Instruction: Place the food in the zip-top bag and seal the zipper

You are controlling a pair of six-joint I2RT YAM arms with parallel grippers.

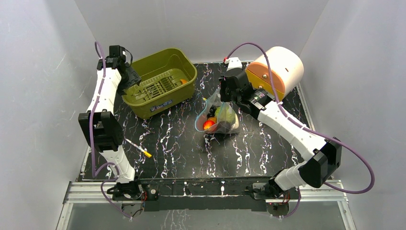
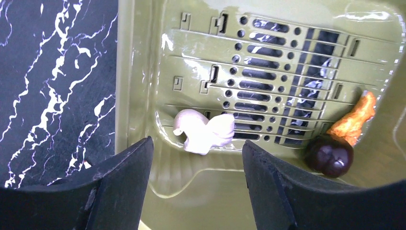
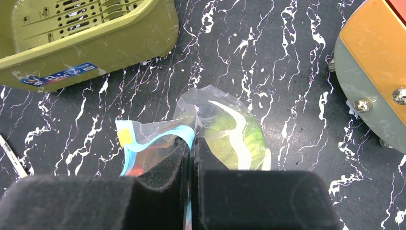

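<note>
My left gripper stands open above the near end of the olive basket [image 1: 170,103]. Beneath it in the left wrist view lie a pale pink mushroom-like food [image 2: 201,132], a dark purple round food [image 2: 328,155] and an orange fried piece [image 2: 352,120]. The zip top bag [image 1: 227,122] stands at the centre right with red, green and dark foods inside. My right gripper is shut at the bag's blue zipper edge [image 3: 170,132]; bag film runs to its fingertips.
An orange and cream rounded box [image 1: 277,72] stands at back right. A marker [image 1: 139,147] lies at front left. The counter between marker and bag is clear. Grey walls border the workspace.
</note>
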